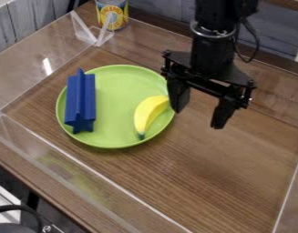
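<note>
A black gripper (201,102) hangs over the wooden table, just right of a green plate (112,136), its fingers open with nothing visible between them. On the plate lie a long blue block (80,102) at the left and a yellow banana (149,116) at the right, close beside the gripper's left finger.
A can (112,15) with a yellow and blue label stands at the back left, near a clear edge panel. The table's right and front parts (206,177) are bare. Cables show at the lower left corner.
</note>
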